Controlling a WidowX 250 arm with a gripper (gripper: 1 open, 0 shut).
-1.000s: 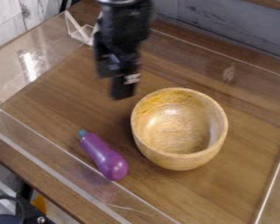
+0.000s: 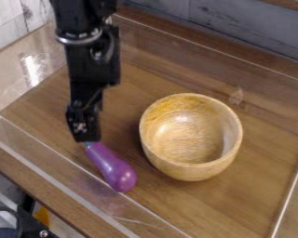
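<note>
My black gripper (image 2: pixel 85 116) hangs at the left of the view with its fingers pointing down, open, just above the top end of a purple eggplant (image 2: pixel 113 169). The eggplant lies diagonally on the wooden table at the lower left of centre, its narrow end toward the back. A wooden bowl (image 2: pixel 190 163) stands to the right of the eggplant; it looks empty.
The wooden table (image 2: pixel 257 112) is bare behind and right of the bowl. A clear edge strip runs along the left and front. A grey wall stands at the back.
The gripper has come down and toward the front left, from high at the back to just above the eggplant. The eggplant and bowl have stayed in place.
</note>
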